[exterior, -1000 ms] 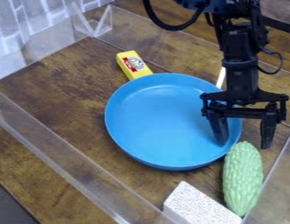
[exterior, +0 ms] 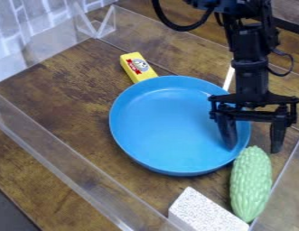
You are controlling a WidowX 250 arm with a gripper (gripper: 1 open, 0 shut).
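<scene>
My black gripper (exterior: 252, 135) hangs at the right of the camera view over the right rim of the blue plate (exterior: 163, 126), its two fingertips pointing down and spread apart, with the plate's right rim between them. Just below it lies a long pale green vegetable-like object (exterior: 250, 185), apparently a toy bitter melon, beside the plate.
A yellow box (exterior: 138, 68) lies behind the plate, and a white speckled block (exterior: 206, 212) at the front. A light stick-like object is partly hidden behind the arm. Clear walls edge the wooden surface; its left part (exterior: 61, 108) is bare.
</scene>
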